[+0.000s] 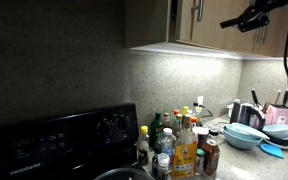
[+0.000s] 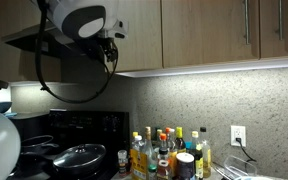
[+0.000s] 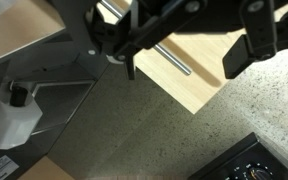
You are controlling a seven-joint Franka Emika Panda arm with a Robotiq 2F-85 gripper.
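Observation:
A light wood cabinet door (image 1: pixel 217 30) with a vertical metal handle (image 1: pixel 199 11) hangs above the counter, slightly ajar, with a narrow dark gap at its left edge. The wrist view has the door's lower corner (image 3: pixel 196 98) and the bar handle (image 3: pixel 174 58) in sight between the fingers of my gripper. The fingers stand wide apart and hold nothing. In the first exterior view, a dark finger (image 1: pixel 231 22) appears in front of the door, right of its handle; contact cannot be judged. From the second exterior view the arm (image 2: pixel 79 22) is raised beside the cabinets.
Below are several bottles (image 1: pixel 186 150), a black stove (image 1: pixel 64 145) with a pan (image 2: pixel 79 157), and blue bowls (image 1: pixel 243 135) at the right. A dark range hood (image 3: pixel 34 95) adjoins the cabinet. Between cabinet and counter the space is open.

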